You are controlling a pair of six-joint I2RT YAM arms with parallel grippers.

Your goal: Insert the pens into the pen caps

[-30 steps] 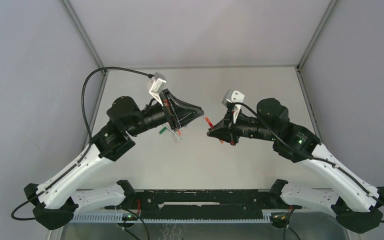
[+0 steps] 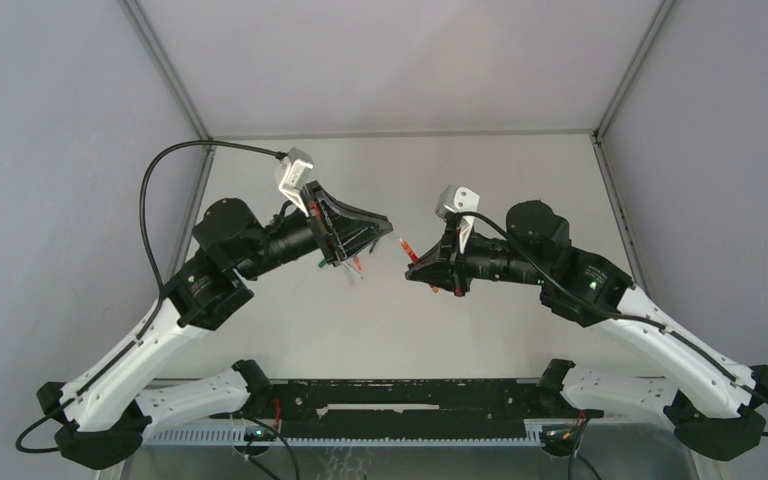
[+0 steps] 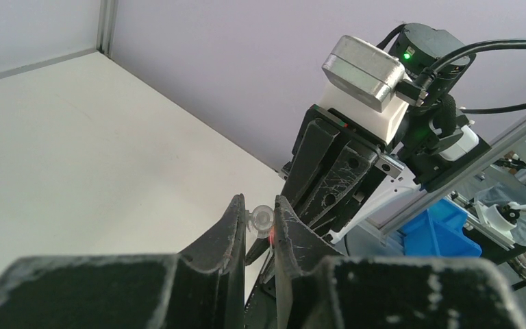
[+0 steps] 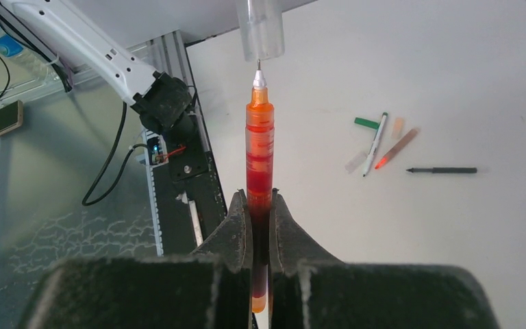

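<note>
A red-orange pen (image 4: 259, 147) stands point up in the right wrist view, and my right gripper is shut on its barrel. Its fine metal tip is bare. Straight above the tip hangs a clear pen cap (image 4: 260, 29), mouth toward it. Tip and cap rim meet in that view; whether the tip is inside, I cannot tell. My left gripper (image 2: 390, 226) is shut on this cap, whose round end (image 3: 261, 218) shows between the fingertips in the left wrist view. From above, the pen (image 2: 408, 250) slants up toward the left fingertips.
On the table lie a white marker (image 4: 376, 145), an orange pen (image 4: 397, 147), a black pen (image 4: 442, 170), a green cap (image 4: 366, 123) and a clear cap (image 4: 356, 162). Both arms are close together over the middle; the table's far part is bare.
My left gripper has shifted left, away from the pen. Since then my right gripper has moved left and toward the front, carrying the pen with it.
</note>
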